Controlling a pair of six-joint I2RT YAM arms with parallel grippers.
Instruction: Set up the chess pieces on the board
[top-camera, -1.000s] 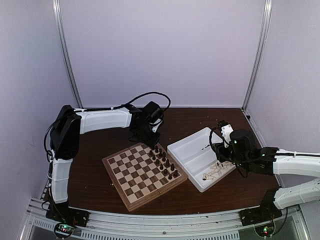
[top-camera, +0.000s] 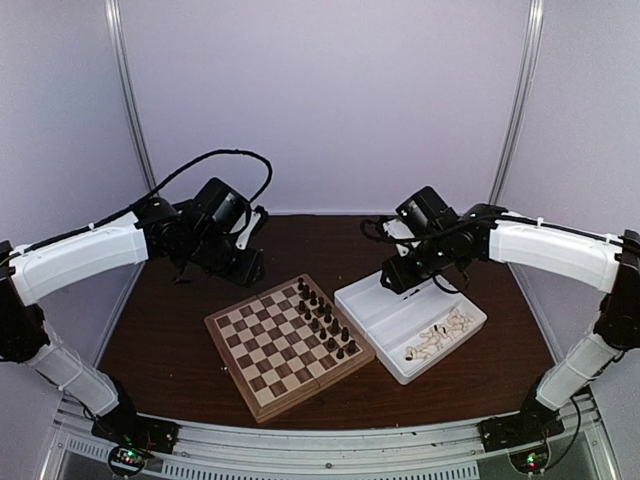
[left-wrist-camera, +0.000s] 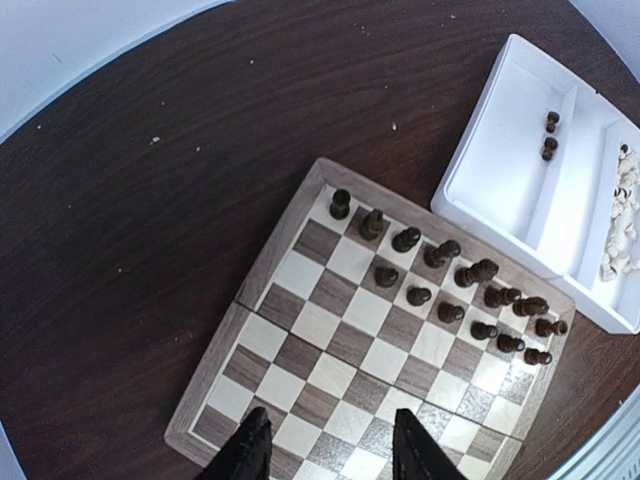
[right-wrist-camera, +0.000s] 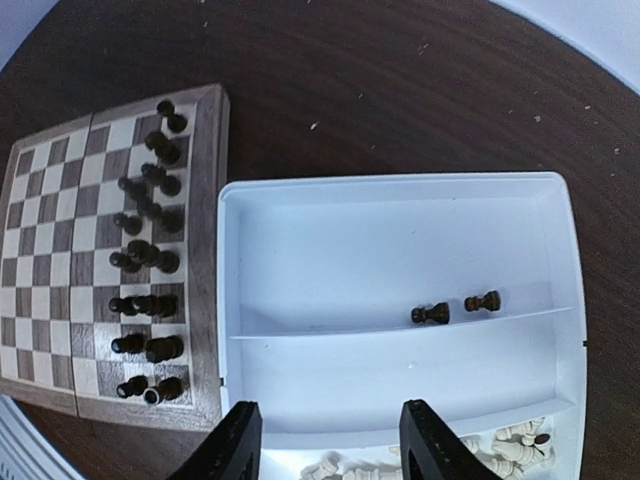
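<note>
The wooden chessboard (top-camera: 270, 370) has dark pieces (left-wrist-camera: 450, 312) standing in two rows along its tray-side edge. The white tray (right-wrist-camera: 390, 250) holds two dark pieces (right-wrist-camera: 430, 314) lying in its upper compartment and several white pieces (right-wrist-camera: 515, 452) in the lowest one. My left gripper is raised above and behind the board's left part, open, with nothing between its fingers. My right gripper hangs above the tray, open, with nothing between its fingers.
Bare dark table (left-wrist-camera: 150, 280) surrounds the board, with free room to its left and behind it. The tray sits right beside the board's piece-lined edge. Pale walls border the table.
My left gripper has risen and drawn back to the left, away from the board's far corner. My right gripper has moved up and leftward over the tray.
</note>
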